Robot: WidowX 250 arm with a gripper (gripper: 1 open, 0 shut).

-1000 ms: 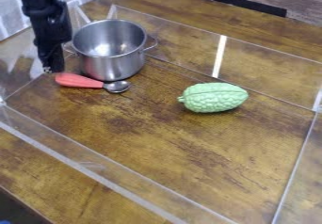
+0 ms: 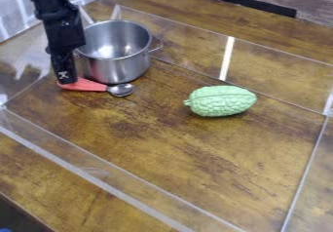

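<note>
My black gripper (image 2: 65,75) reaches down at the left, just beside a steel pot (image 2: 120,53), its tip low at the handle of a red-handled spoon. The spoon (image 2: 86,85) lies on the wooden table in front of the pot, its metal bowl pointing right. The fingertips are dark and small, so whether they touch or grasp the handle is unclear. A light green bitter melon (image 2: 221,100) lies to the right of the pot.
The wooden table (image 2: 182,168) has clear room in front and at the right. Transparent strips or panels border the work area.
My gripper has moved right and slightly down, closer to the pot and over the spoon's handle. The pot, spoon and melon look unmoved.
</note>
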